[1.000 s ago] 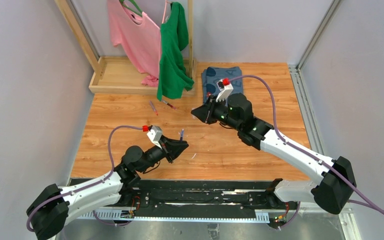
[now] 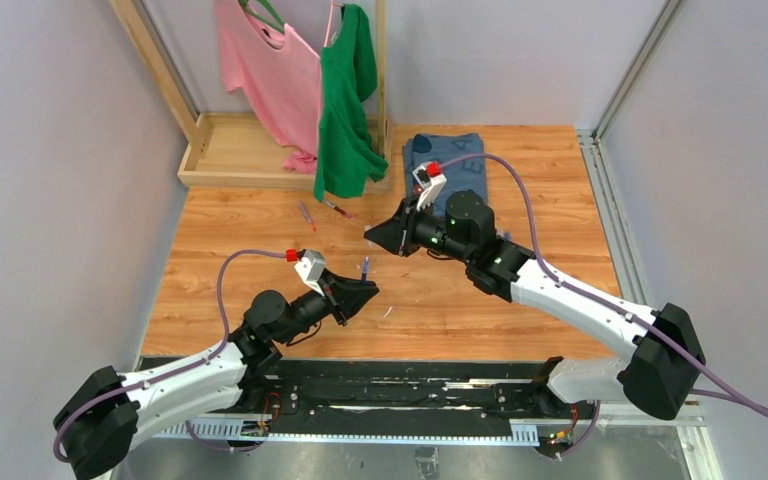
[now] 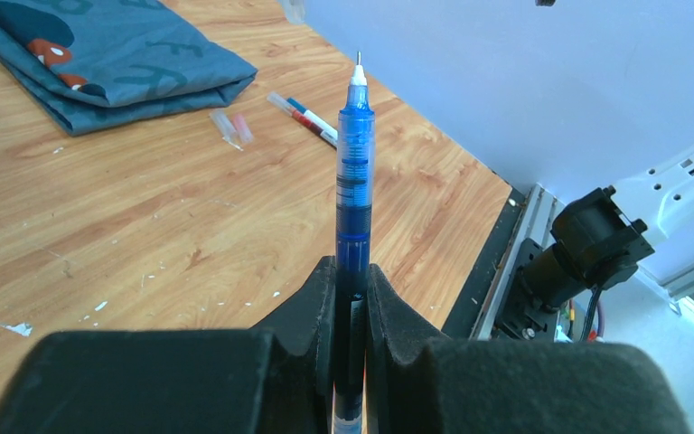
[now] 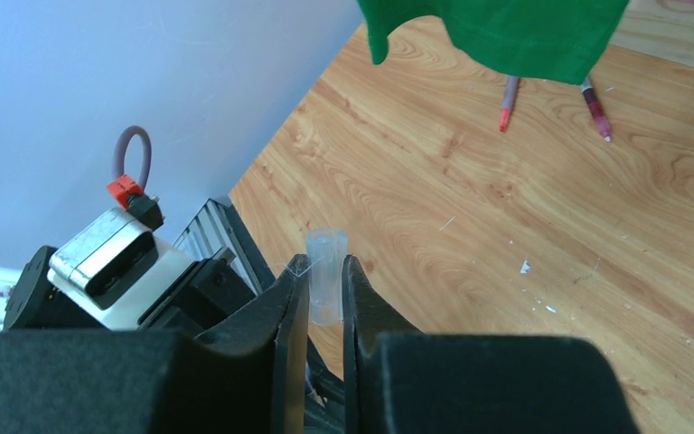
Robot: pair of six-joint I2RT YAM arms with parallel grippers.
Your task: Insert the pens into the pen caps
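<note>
A blue pen (image 3: pixel 354 181) stands upright in my left gripper, which is shut on its barrel with the bare tip pointing up. In the top view this pen (image 2: pixel 365 268) rises from the left gripper (image 2: pixel 372 290). My right gripper is shut on a clear pen cap (image 4: pixel 326 262), which sticks out beyond the fingertips. From above, the right gripper (image 2: pixel 372 240) is behind the pen, the two apart. At the top of the left wrist view, the cap (image 3: pixel 294 9) shows partly, above and left of the pen tip.
Two reddish pens (image 2: pixel 307 216) (image 2: pixel 337 209) lie near the wooden rack (image 2: pixel 250 180). A folded blue cloth (image 3: pixel 135 63), loose caps (image 3: pixel 231 127) and more pens (image 3: pixel 312 118) lie on the table's other side. A green garment (image 2: pixel 348 110) hangs at the back.
My right gripper has moved left and slightly nearer the front in the top view, carrying the cap closer to the pen. The left arm has hardly moved.
</note>
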